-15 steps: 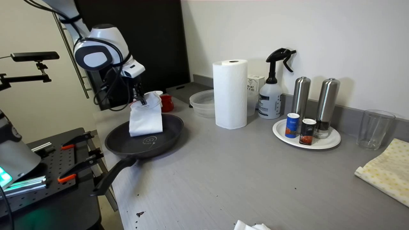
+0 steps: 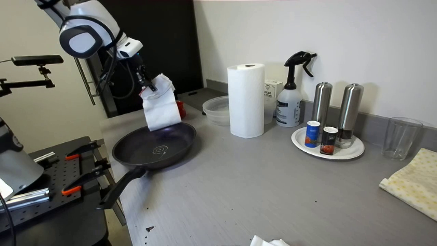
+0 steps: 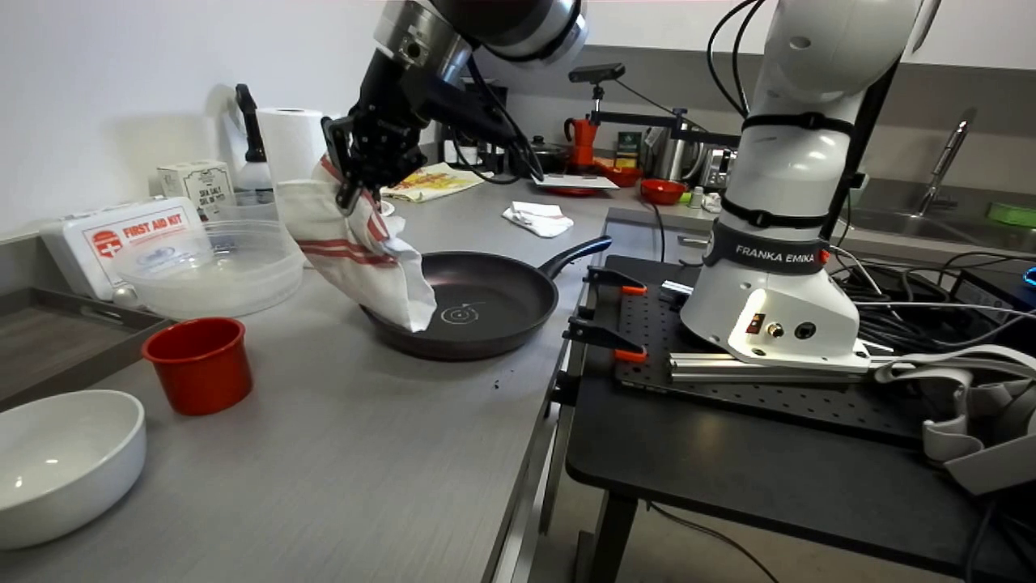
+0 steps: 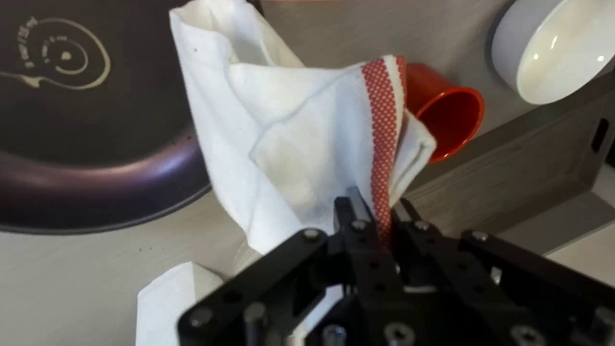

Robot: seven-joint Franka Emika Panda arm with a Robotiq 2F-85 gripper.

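A white towel with red stripes [image 3: 340, 248] hangs from my gripper [image 3: 345, 194], which is shut on it near a striped edge. In the wrist view the towel [image 4: 300, 132] spreads out from between the fingertips, and the gripper pinches the red band. The black frying pan [image 2: 153, 145] rests on the counter with its handle toward the front left. From exterior view 1 the towel [image 2: 161, 108] hangs at the pan's far rim; whether its lower edge touches the pan I cannot tell.
Beyond the pan are a red cup [image 3: 199, 364], a white bowl [image 3: 68, 466] and a clear plastic bowl [image 3: 209, 272]. A paper towel roll [image 2: 246, 100] and a spray bottle [image 2: 289, 106] stand by the wall. The counter's middle [image 2: 245, 180] is open.
My gripper has risen clearly, carrying the towel up and toward the pan's far side. The towel hung over the pan's inside before. The pan has stayed in place.
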